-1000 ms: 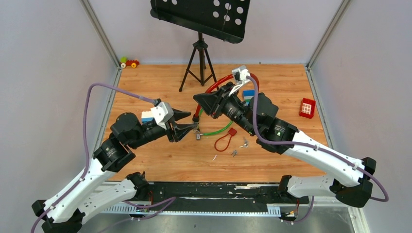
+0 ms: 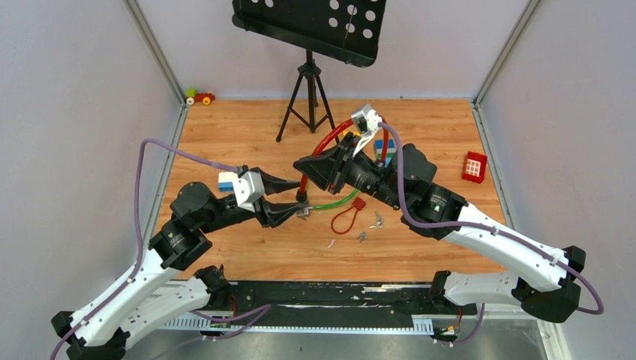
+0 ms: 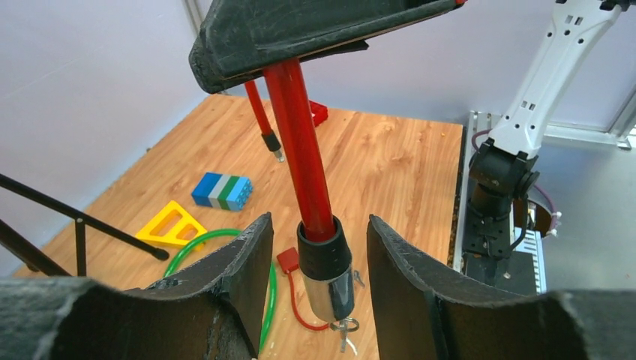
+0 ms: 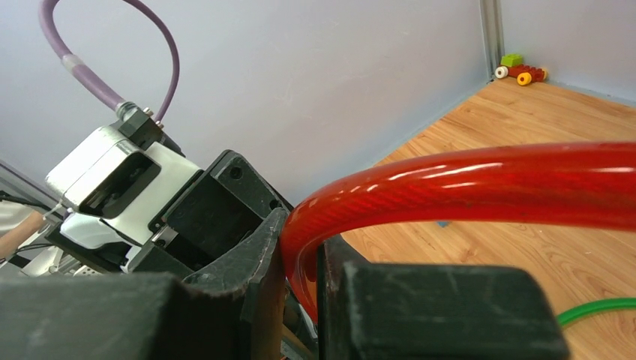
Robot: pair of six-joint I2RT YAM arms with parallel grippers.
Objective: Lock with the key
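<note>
My right gripper is shut on the curved red lock cable [image 4: 450, 180], holding it above the table. The cable hangs down to a black collar and a silver lock cylinder [image 3: 328, 296] in the left wrist view. Its other end, a thin silver tip [image 3: 278, 155], dangles free, apart from the cylinder. My left gripper [image 2: 298, 196] is part open, its fingers [image 3: 247, 277] on either side of the cylinder end, with gaps showing on both sides. Loose keys [image 2: 378, 220] lie on the table, with another small key [image 2: 362, 237] nearer the front.
Beneath the grippers lies a green cable [image 2: 335, 204], with a small red cable loop [image 2: 343, 222] beside it. A black stand [image 2: 310, 90] rises at the back. Toy bricks [image 3: 223, 191] and a red box [image 2: 474, 166] lie farther off. The front right of the table is clear.
My left gripper has moved right, until its fingers flank the lock cylinder. The right gripper has shifted slightly left with the cable, and the cable's free end has swung left a little.
</note>
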